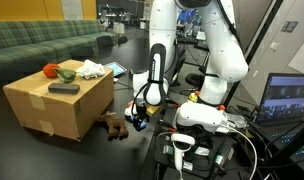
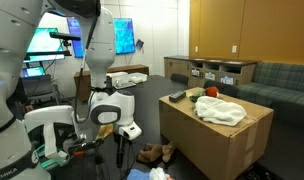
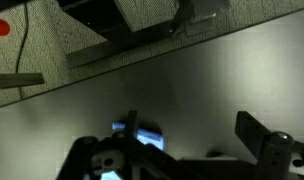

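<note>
My gripper is open above the dark table, its two black fingers wide apart with bare tabletop between them. A blue item (image 3: 147,137) shows beside the left finger in the wrist view, partly covered by it. In exterior view 1 that blue item lies under the gripper (image 1: 142,108). Exterior view 2 shows it at the bottom edge, beside a white and red item (image 2: 158,173). A brown stuffed toy (image 1: 114,125) lies close by, between the gripper and the cardboard box (image 1: 57,107).
On the box top are a white cloth (image 2: 221,110), a black oblong object (image 1: 64,89) and red and green items (image 1: 59,72). The box's side stands as a wall near the arm. Cables and a laptop (image 1: 286,98) are on the right. Open tabletop lies at front left.
</note>
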